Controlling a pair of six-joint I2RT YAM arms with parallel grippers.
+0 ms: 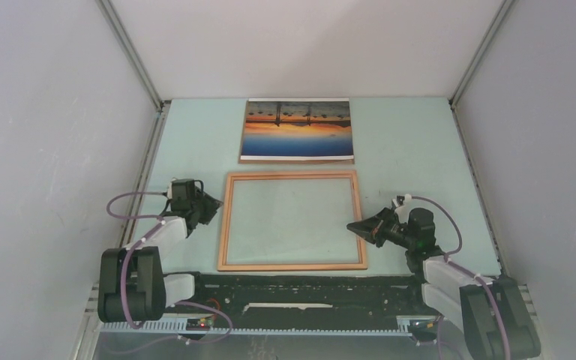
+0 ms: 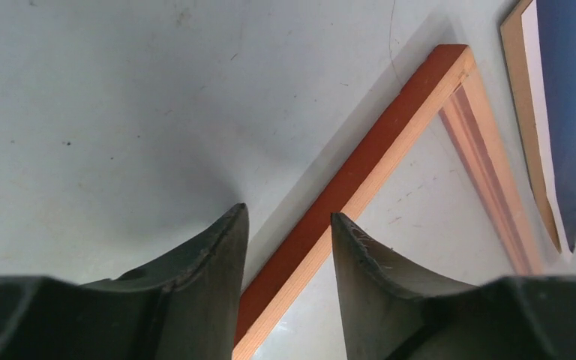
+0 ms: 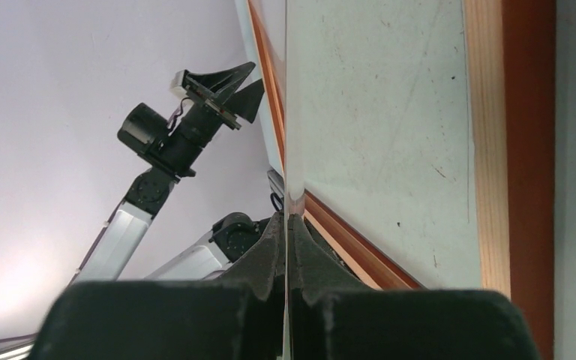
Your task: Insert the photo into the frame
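Observation:
The sunset photo [image 1: 298, 141] lies at the far side of the table, on a thin wooden-edged board. The wooden frame [image 1: 292, 267] lies nearer, its inside bare. My left gripper [image 1: 220, 202] hangs by the frame's left rail. In the left wrist view its fingers [image 2: 214, 247] are part way apart, with the rail [image 2: 345, 176] crossing diagonally between them; contact cannot be made out. At the frame's right rail my right gripper [image 1: 350, 228] is shut. A thin pale line runs up from its fingertips [image 3: 296, 232] in the right wrist view; what it is stays unclear.
The pale tabletop [image 1: 412, 146] is free to the right of the photo and the frame, and to the left of the photo. A narrow strip separates photo board and frame. Walls close in the table on the left, right and back.

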